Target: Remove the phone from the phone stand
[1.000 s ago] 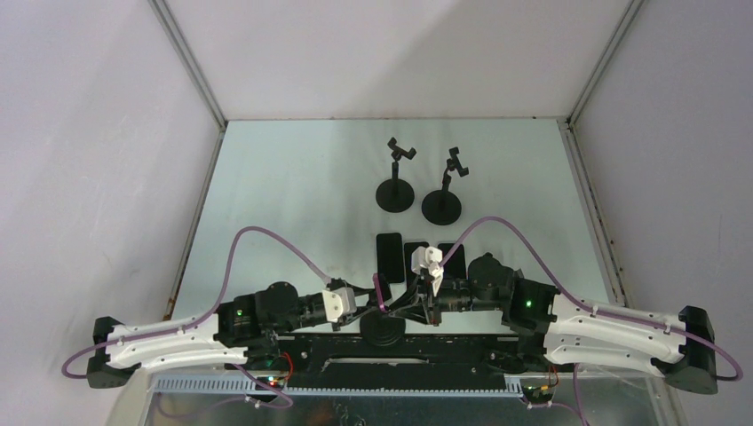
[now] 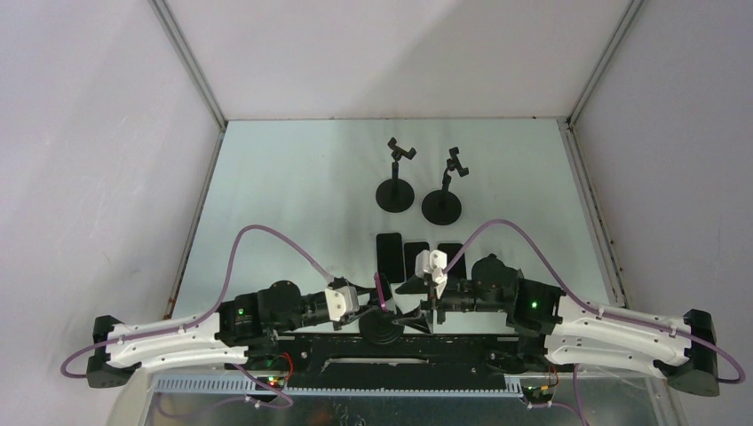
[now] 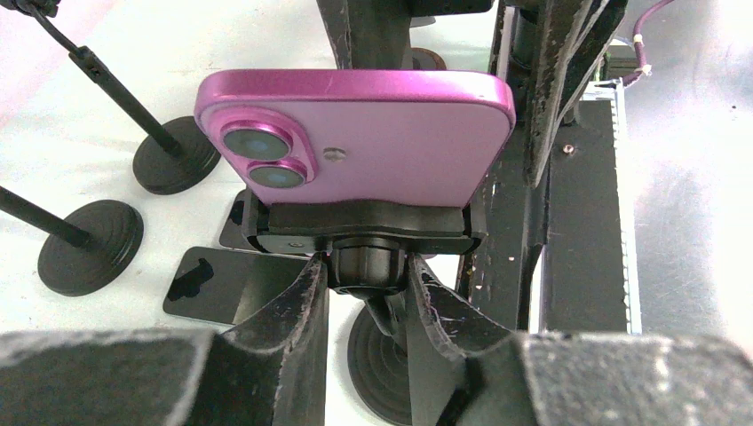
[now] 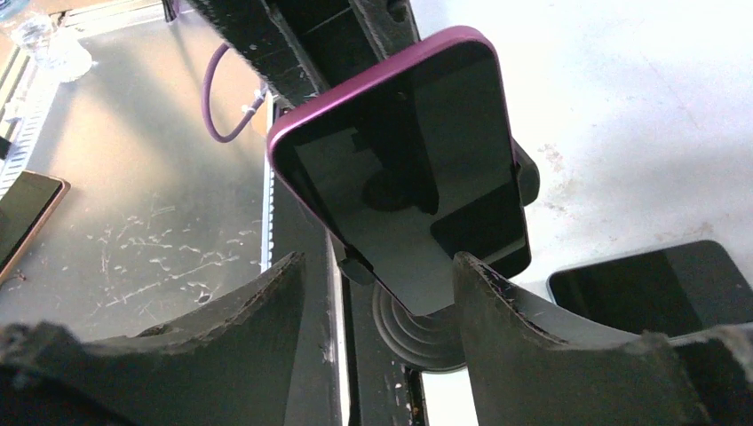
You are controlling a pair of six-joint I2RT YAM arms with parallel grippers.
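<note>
The pink phone [image 3: 382,146] sits in the clamp of a black phone stand [image 3: 368,217], with its camera side toward the left wrist view. My left gripper is shut on the stand's neck, just beneath the clamp. In the right wrist view, the phone's dark screen [image 4: 417,169] tilts in front of my right gripper, whose fingers stand apart with nothing gripped. From above, the phone [image 2: 379,290] shows edge-on between both hands, and the right gripper [image 2: 416,306] is just right of it. The round stand base [image 2: 382,328] lies below, at the table's front edge.
Two empty black stands [image 2: 395,195] [image 2: 441,207] rise farther back. Several dark phones lie flat behind the hands, one of them a black phone [image 2: 389,257]. Left and right sides of the white table [image 2: 266,204] are clear.
The right gripper's fingers have spread apart, and that hand has shifted slightly right, away from the phone. The left arm, phone and stand look nearly unmoved.
</note>
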